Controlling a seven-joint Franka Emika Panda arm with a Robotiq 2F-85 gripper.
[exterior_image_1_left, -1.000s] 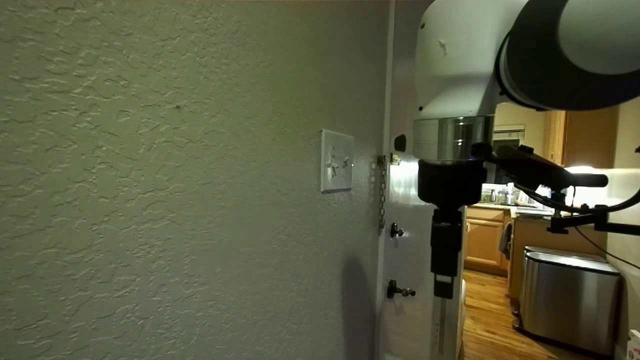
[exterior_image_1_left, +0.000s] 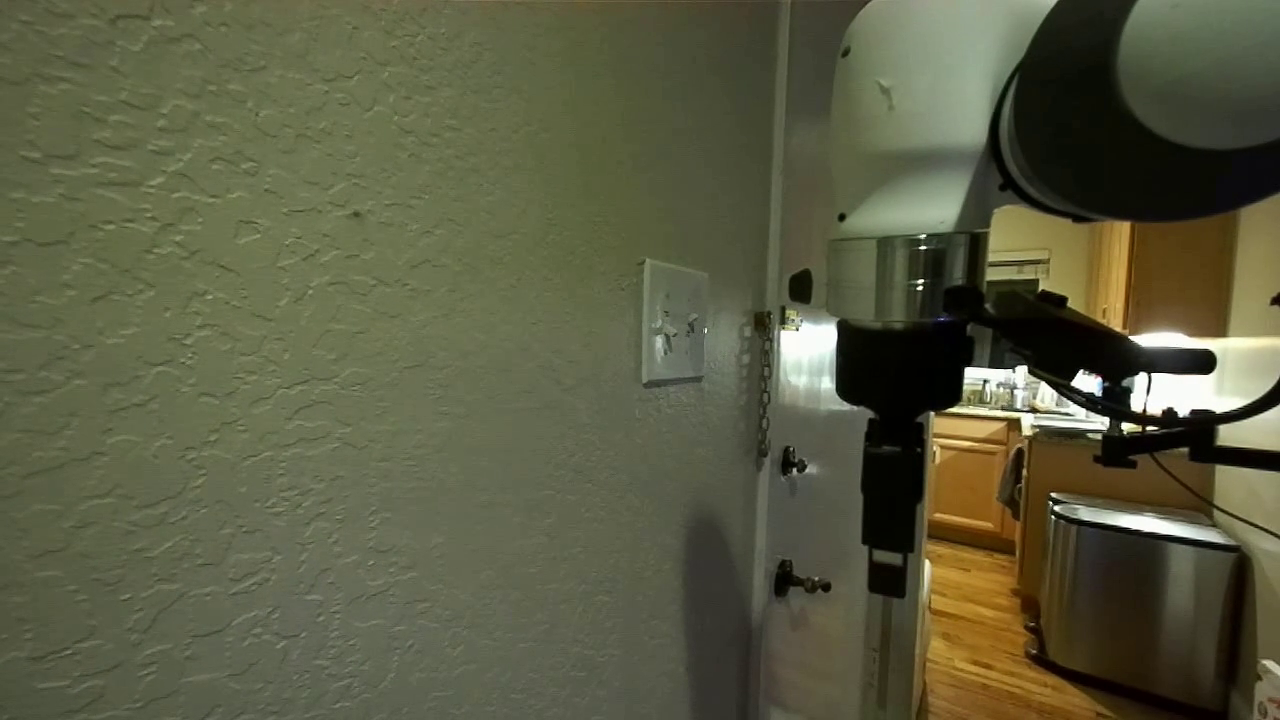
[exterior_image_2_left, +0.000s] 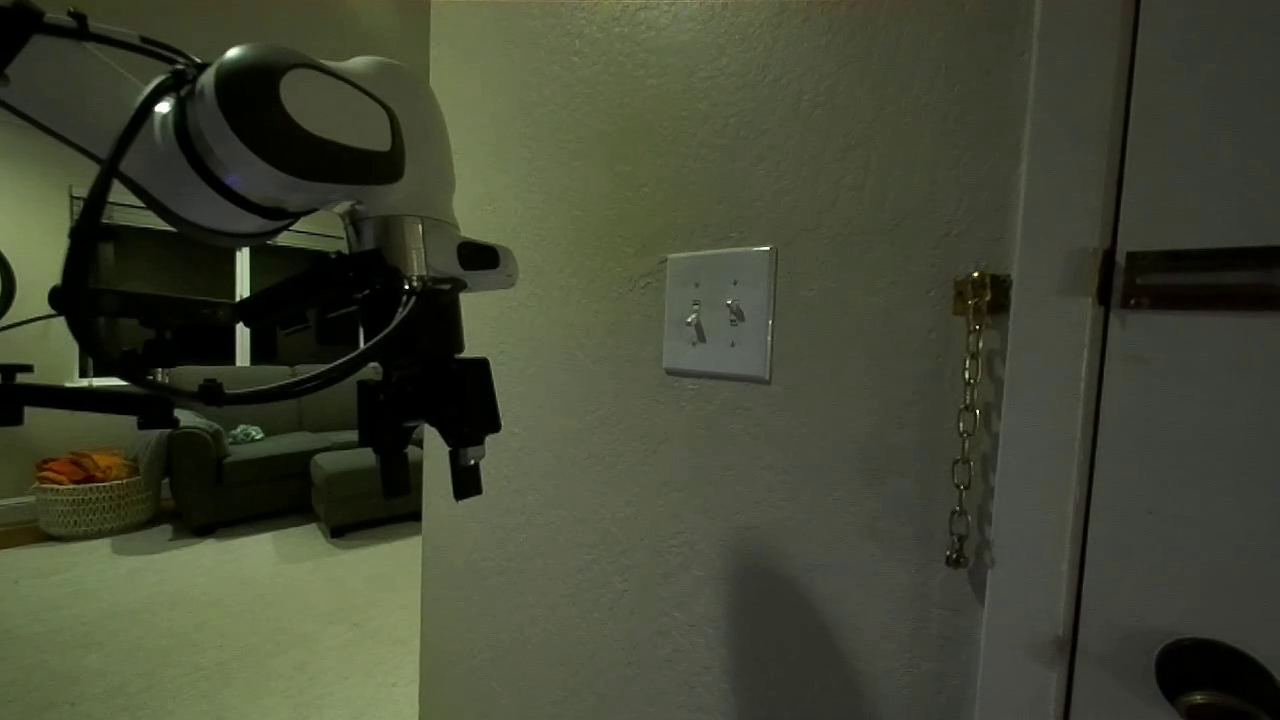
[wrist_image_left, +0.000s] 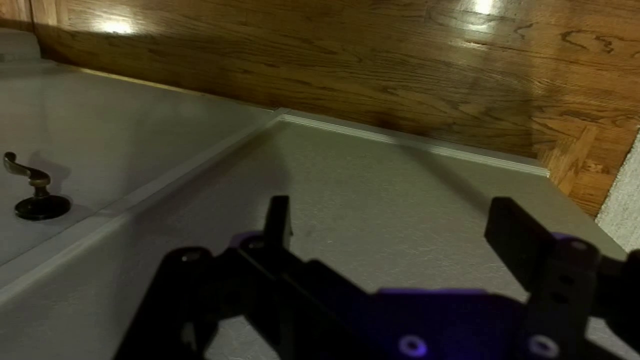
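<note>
My gripper (exterior_image_2_left: 429, 475) points straight down in front of the wall, its two fingers spread apart. In the wrist view the black fingertips (wrist_image_left: 277, 219) stand wide apart with only the wall showing between them. Higher than the fingertips, a white plate with two toggle light switches (exterior_image_2_left: 720, 314) is fixed to the wall, to the gripper's right in exterior view 2. The same switch plate (exterior_image_1_left: 675, 323) appears left of the arm in exterior view 1, clear of the gripper. How each toggle is set is hard to tell.
A door chain (exterior_image_2_left: 963, 444) hangs beside the door frame. On the white door is a lever handle (wrist_image_left: 41, 195). Further off are a steel bin (exterior_image_1_left: 1140, 600), a sofa (exterior_image_2_left: 264, 450) and a basket of orange cloth (exterior_image_2_left: 90, 504). The wall around the switches is bare.
</note>
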